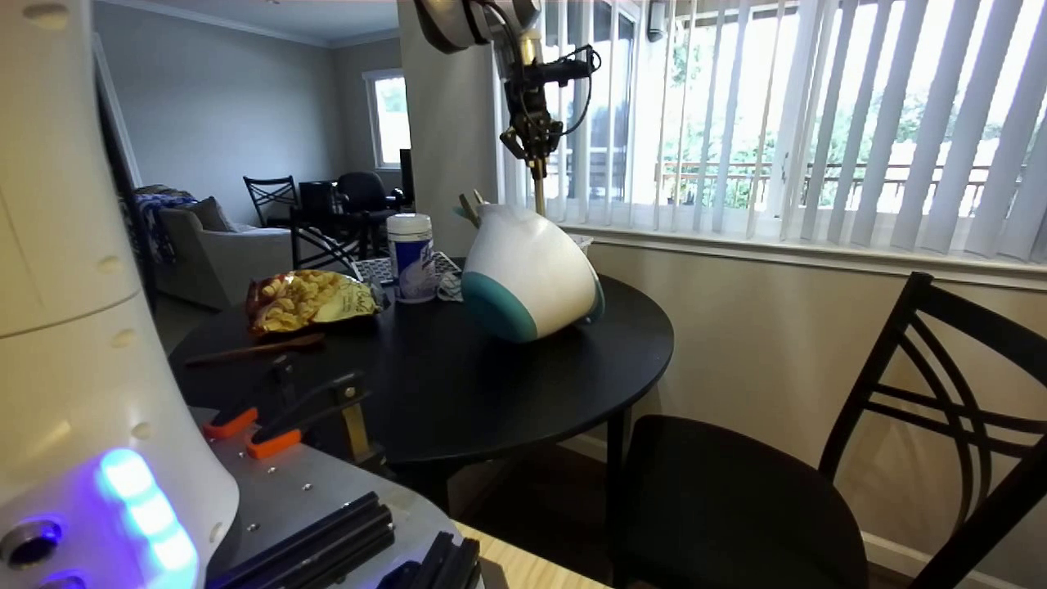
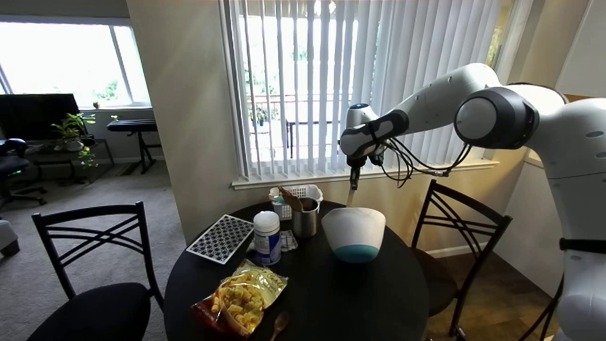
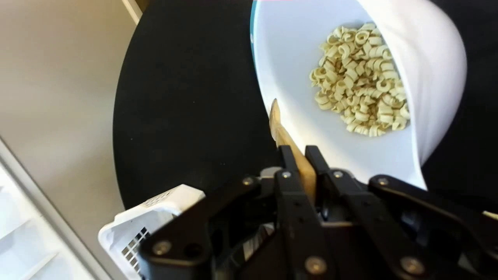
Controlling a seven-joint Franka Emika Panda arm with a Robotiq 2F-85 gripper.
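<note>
A wooden utensil (image 3: 285, 136) is clamped in my gripper, which stands shut on its handle. In the wrist view, the utensil's visible tip lies against the rim of a white bowl (image 3: 298, 112). Pale curled pasta (image 3: 364, 81) sits inside the bowl toward one side. Exterior view 1 has the bowl (image 1: 530, 270) strongly tilted on the black table, its teal base facing the left front. There my gripper (image 1: 536, 165) hangs above it, and the utensil (image 1: 539, 196) runs down behind the bowl, its lower end hidden.
A white basket (image 2: 312, 190), a metal utensil pot (image 2: 307, 222) and a wipes canister (image 2: 267, 238) stand left of the bowl in exterior view 2. Nearer are an open snack bag (image 2: 244, 301) and a wooden spoon (image 2: 279, 324). The table's (image 2: 341, 307) near right is clear.
</note>
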